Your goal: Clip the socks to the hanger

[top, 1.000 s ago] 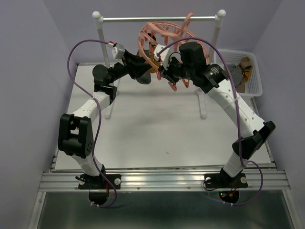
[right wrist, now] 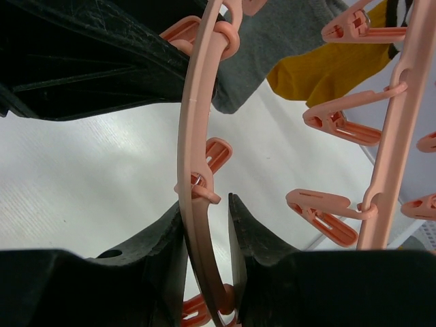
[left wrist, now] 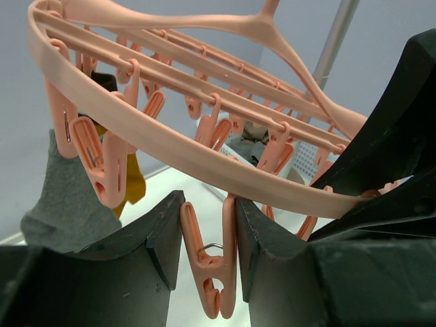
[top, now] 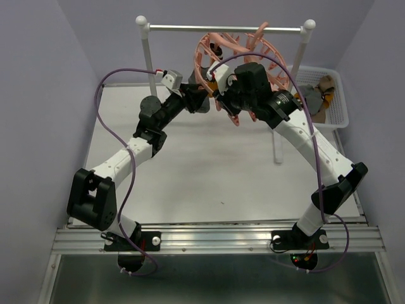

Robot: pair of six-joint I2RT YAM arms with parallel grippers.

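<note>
The peach hanger [top: 237, 41] hangs from the rack, its rim lined with clips. Between the fingers of my left gripper a peach clip [left wrist: 210, 262] is held below the rim; no sock shows in this clip. My right gripper is shut on the hanger rim [right wrist: 194, 146], which runs between its fingers. Several socks hang on the hanger: a grey sock [left wrist: 68, 197], a mustard one [left wrist: 136, 184] and a dark one partly hidden behind clips. In the right wrist view, the grey and mustard socks are beyond the rim.
A white basket [top: 342, 104] at the right holds more socks. The white rack's top bar [top: 221, 28] crosses above the hanger. Both grippers are close together at the near rim. The white table [top: 209, 171] is bare in front.
The rack and hanger have shifted right in the top view. My left gripper has moved right too, still on a clip. The right gripper keeps its hold on the rim.
</note>
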